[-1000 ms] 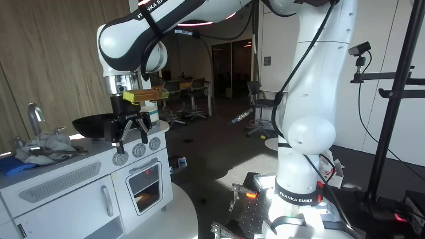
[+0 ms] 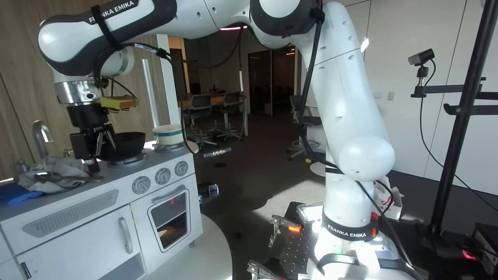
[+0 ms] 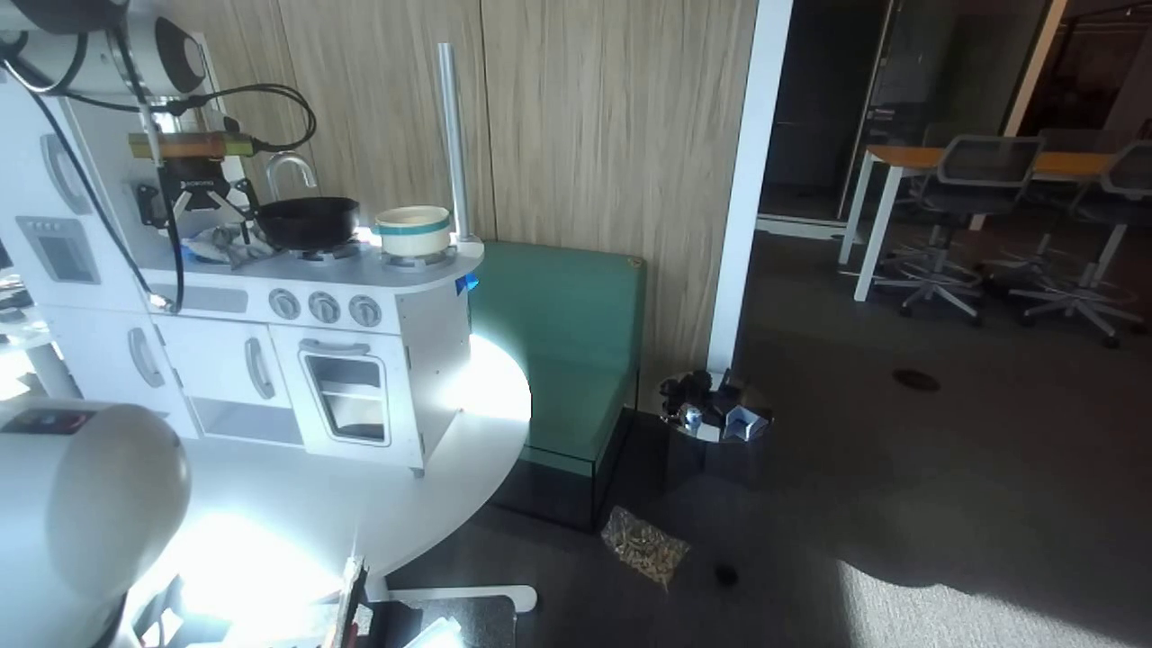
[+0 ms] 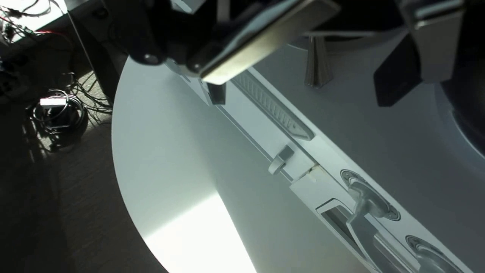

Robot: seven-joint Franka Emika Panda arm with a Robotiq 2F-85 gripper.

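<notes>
My gripper hangs over the toy kitchen's counter, fingers open, nothing held. In the wrist view a handle end of a utensil shows in the gap between the spread fingers, lying on the counter below them. In exterior view 1 that utensil rests on a crumpled pale towel by the sink, just under the fingertips. A black pan sits on a burner right beside the gripper; whether they touch, I cannot tell. A cream pot with a teal band stands on the other burner.
A blue cloth lies at the counter's left end. The faucet rises behind the towel. Knobs line the counter's front face, and a handle-bearing cabinet door is below. The counter strip in front of the pan is clear.
The arm has swung left and away from its base, taking the open gripper from in front of the knobs to above the utensil. The pan appears not to have shifted, still on its burner.
</notes>
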